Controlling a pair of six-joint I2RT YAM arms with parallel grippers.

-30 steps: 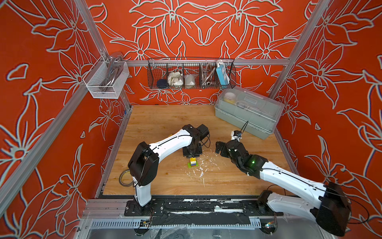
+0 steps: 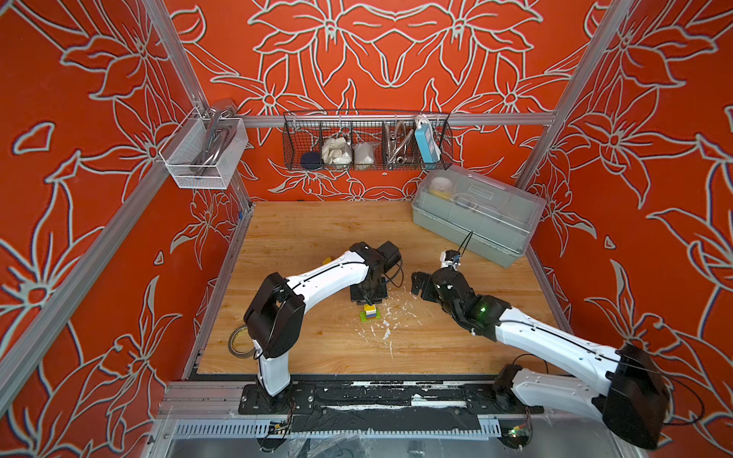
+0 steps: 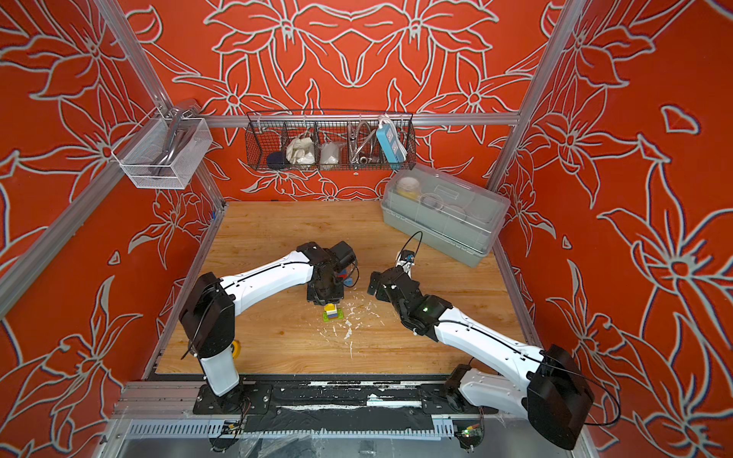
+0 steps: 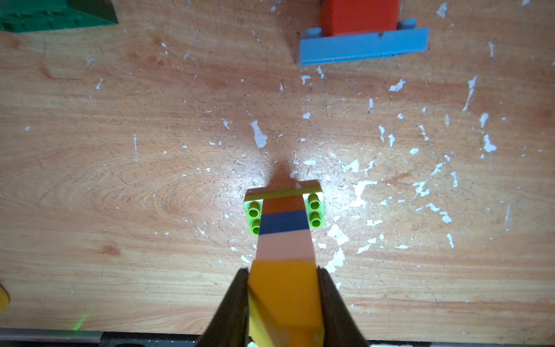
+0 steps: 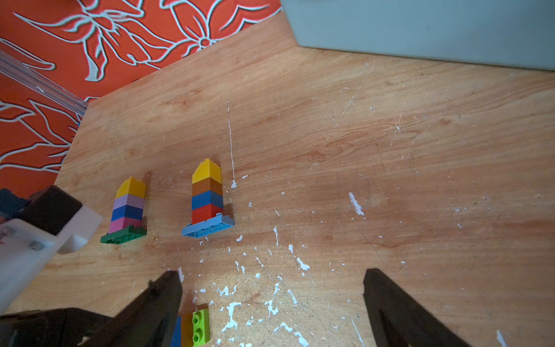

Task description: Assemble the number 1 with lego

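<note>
A brick tower rises from a lime green plate (image 4: 253,217), its brown (image 4: 283,203), dark blue (image 4: 283,222) and pink (image 4: 285,245) bricks topped by a yellow brick (image 4: 283,289). My left gripper is shut on that yellow brick, one finger on each side. In the right wrist view, only part of the lime plate (image 5: 200,327) shows at the lower left, beside the fingers. My right gripper is open over bare table, well to the right of the tower.
Two similar towers stand farther back: one on a light blue plate (image 5: 208,225), one on a dark green plate (image 5: 123,234). A grey lidded box (image 2: 477,213) occupies the back right, and a tape roll (image 2: 242,342) lies front left. Table right of the towers is otherwise clear.
My left gripper stays at the tower with only a very slight shift. The right arm has drifted slightly left. The tower's plate keeps its place.
</note>
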